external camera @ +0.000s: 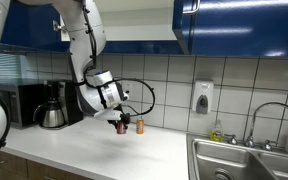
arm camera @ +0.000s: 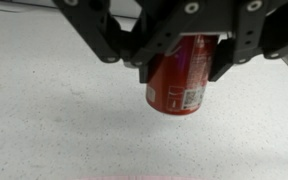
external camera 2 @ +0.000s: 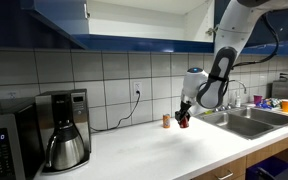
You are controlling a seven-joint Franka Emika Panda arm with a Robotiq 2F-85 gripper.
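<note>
A red can (arm camera: 180, 88) sits between the black fingers of my gripper in the wrist view, and the fingers are shut on it. Its lower end shows a printed code, while its upper part is hidden by the gripper. In exterior view 1 the same red can (external camera: 121, 128) hangs below the white arm, over the back part of the white counter (external camera: 104, 150). Exterior view 2 shows the red can (external camera 2: 184, 123) small and low, close to the countertop. Whether its base touches the counter I cannot tell.
An orange can (external camera: 140, 126) stands near the tiled wall, just right of the red can. A coffee maker (external camera 2: 68, 130) and a microwave (external camera 2: 9, 134) are at the counter's other end. The sink (external camera: 224, 158) lies right. The counter's middle is clear.
</note>
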